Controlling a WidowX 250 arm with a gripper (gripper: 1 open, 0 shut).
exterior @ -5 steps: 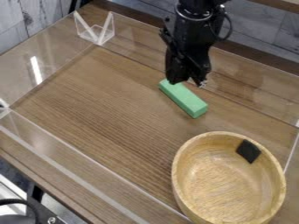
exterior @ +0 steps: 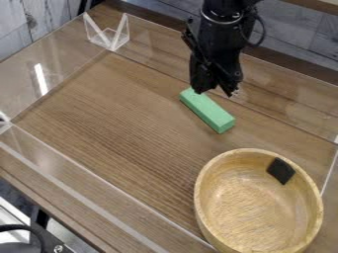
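Note:
My black gripper (exterior: 211,77) hangs at the upper middle of the camera view, its fingertips just above and behind a green rectangular block (exterior: 208,111) that lies on the wooden table. The fingers look close together, with nothing visible between them; the block is apart from them as far as this angle shows.
A large cream round bowl (exterior: 256,208) fills the lower right, with a black rectangular piece (exterior: 280,171) at its right rim. A clear wire-like object (exterior: 109,32) stands at the top left. The left and middle table (exterior: 99,128) is clear.
My gripper has shifted very slightly; the block and bowl are unchanged.

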